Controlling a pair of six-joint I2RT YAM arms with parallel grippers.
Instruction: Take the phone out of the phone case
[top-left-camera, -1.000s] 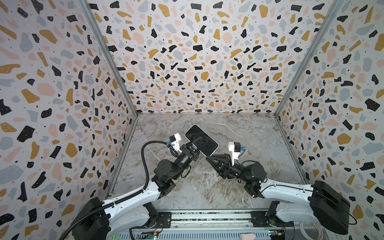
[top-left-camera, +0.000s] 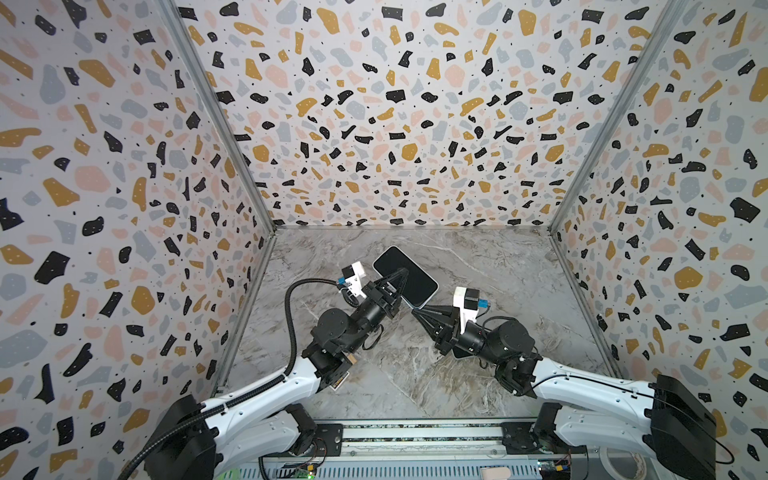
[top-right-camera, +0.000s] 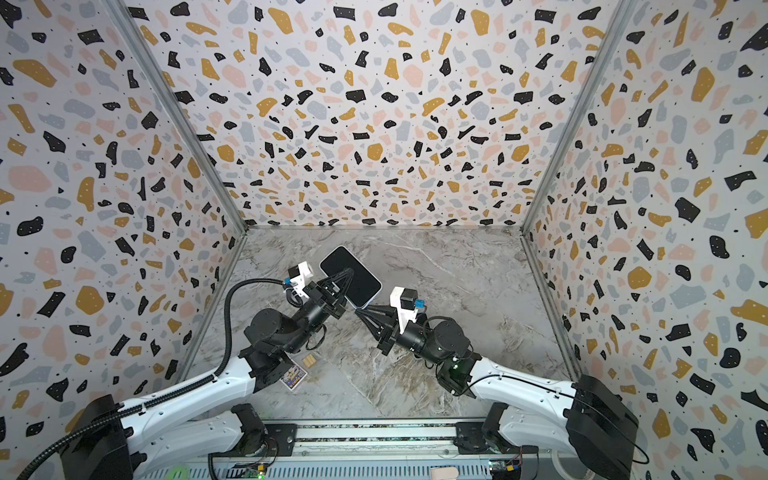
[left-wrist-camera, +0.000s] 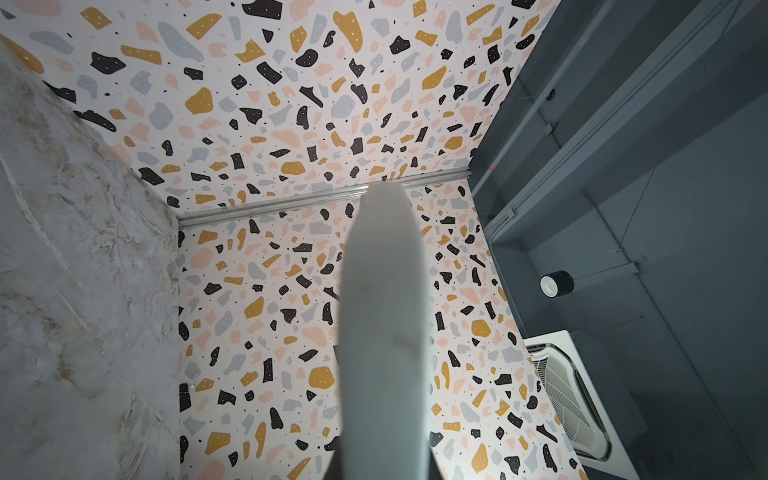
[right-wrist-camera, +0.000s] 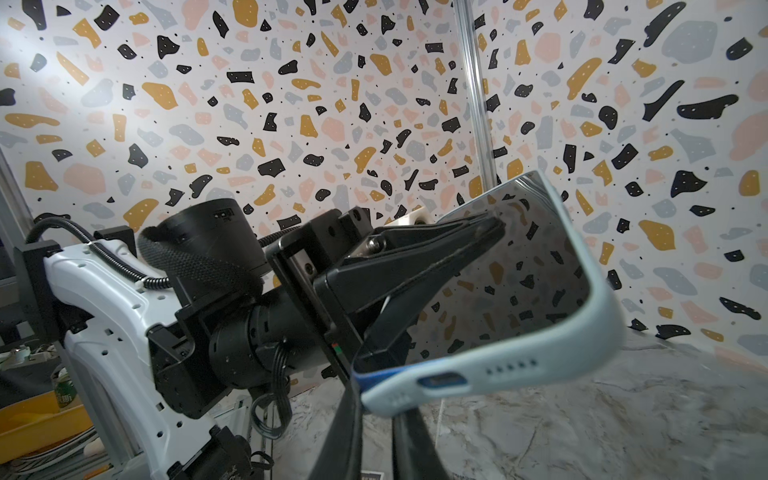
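Observation:
The phone (top-left-camera: 416, 280) in its pale blue case (right-wrist-camera: 488, 369) hangs tilted above the table, its dark glossy face visible. My left gripper is shut on the cased phone, with a finger across the face; the case's blurred edge covers a strip down the middle of the left wrist view. My right gripper (top-left-camera: 417, 312) is at the case's lower corner, its dark fingertips just below that corner in the right wrist view, part open; whether they touch it I cannot tell.
The marble table (top-left-camera: 544, 280) is largely clear. A small printed item (top-right-camera: 293, 376) and a tan piece (top-right-camera: 310, 360) lie near the front left. Patterned walls surround the table.
The phone and left gripper have moved slightly toward the back and right. The right arm has shifted slightly to the right over the last second.

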